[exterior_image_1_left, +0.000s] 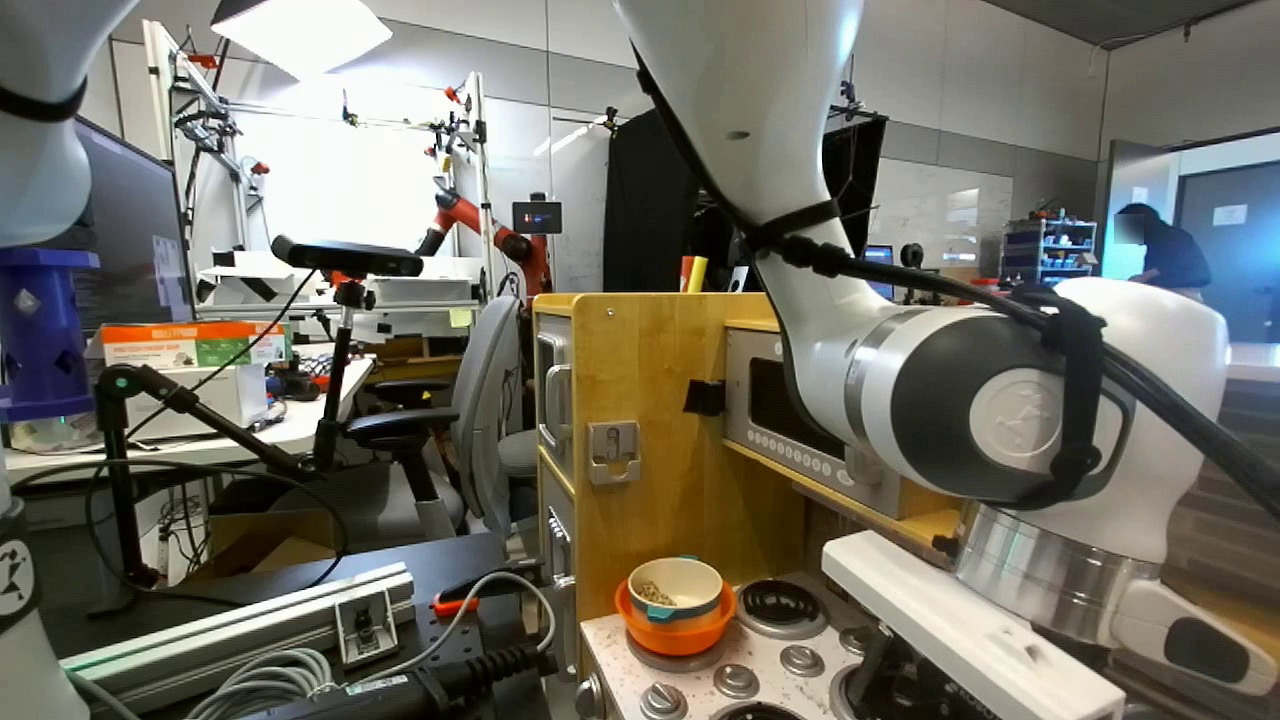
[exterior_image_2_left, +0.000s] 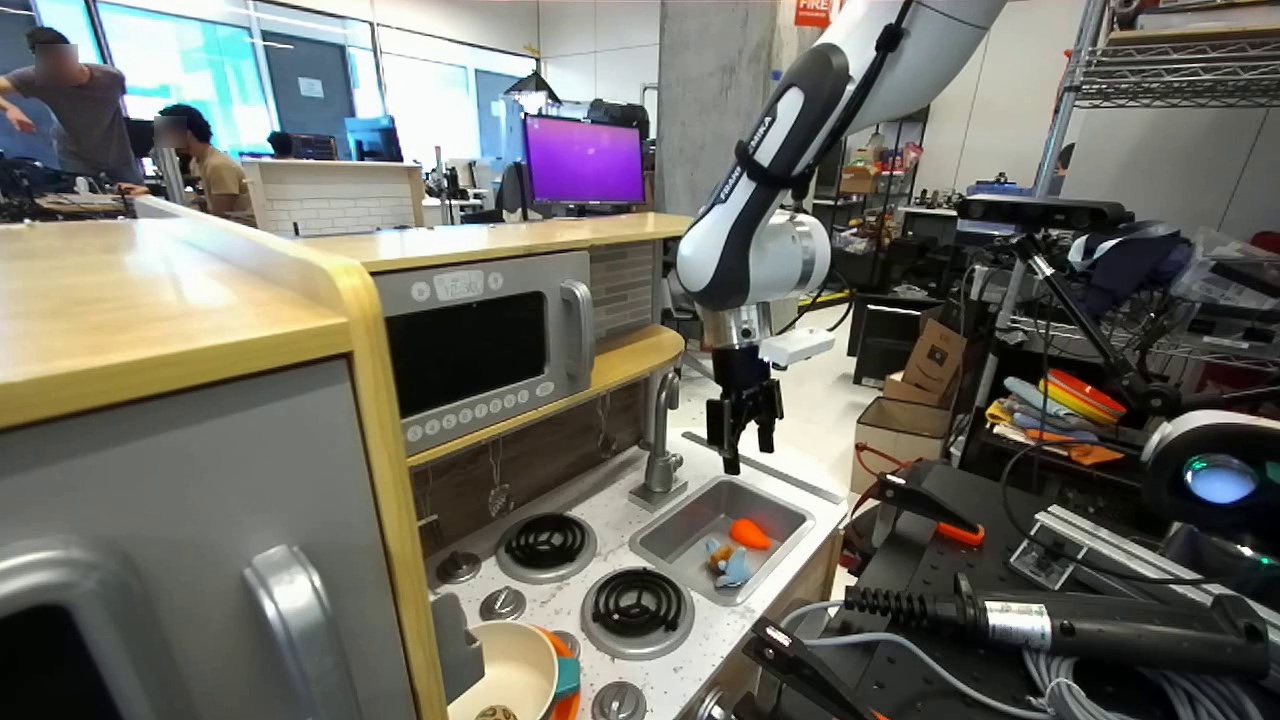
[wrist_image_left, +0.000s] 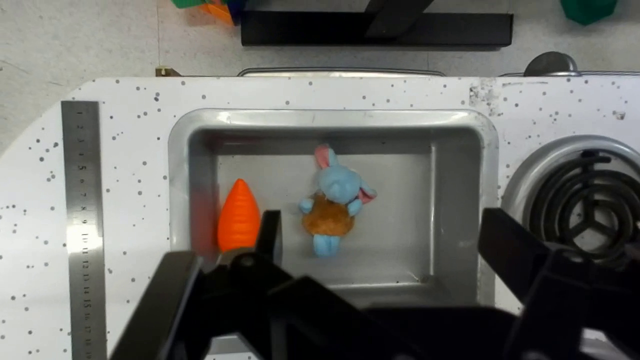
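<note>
With its fingers wide apart and nothing between them, my gripper (exterior_image_2_left: 746, 450) hangs above the grey sink (exterior_image_2_left: 648, 548) of a toy kitchen. On the sink floor lies a plush toy (wrist_image_left: 328, 223) with a light blue head and limbs, pink ears and a brown body. An orange carrot-shaped toy (wrist_image_left: 238, 217) rests by the sink's left wall in the wrist view, its lower end partly hidden behind a finger (wrist_image_left: 270, 231). Both toys sit below the fingers, apart from them. In exterior view 1 the gripper's fingertips are out of frame or hidden.
A cream pot (exterior_image_1_left: 675, 586) stands inside an orange bowl (exterior_image_1_left: 678, 638) on a front burner. The faucet (exterior_image_2_left: 660, 438) rises behind the sink, near my gripper. A microwave (exterior_image_2_left: 486, 342) hangs above the stove. A metal ruler (wrist_image_left: 84, 228) lies on the counter beside the sink.
</note>
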